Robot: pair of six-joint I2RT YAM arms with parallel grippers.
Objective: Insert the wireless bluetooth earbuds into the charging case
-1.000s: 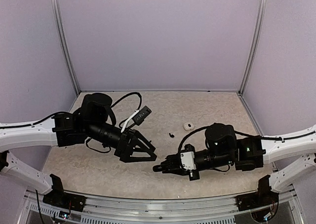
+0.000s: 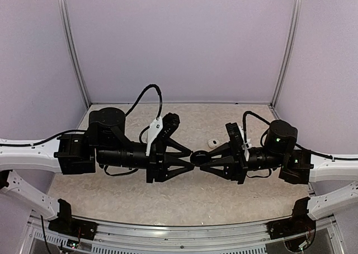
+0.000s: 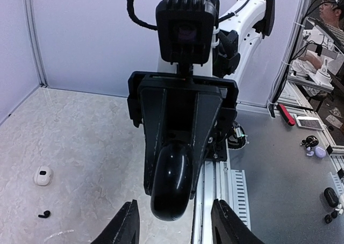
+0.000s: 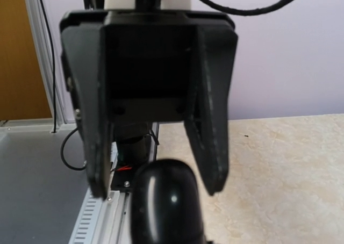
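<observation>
A glossy black charging case is clasped in my right gripper, its rounded end facing my left gripper. The left fingers stand apart, one to each side of that rounded end in the left wrist view; contact cannot be made out. Close up in the right wrist view is the case, with the spread left fingers beyond it. One small black earbud lies on the table; in the top view the grippers and case seem to cover it.
A small white rounded object lies on the table behind the grippers. Pale tabletop in front of both arms is bare. A metal rail borders the near edge, and light walls close off the back and sides.
My right gripper has moved back and slightly right with the case, its arm now straighter. The left gripper has turned to face it and moved right, its fingertips reaching the case's end.
</observation>
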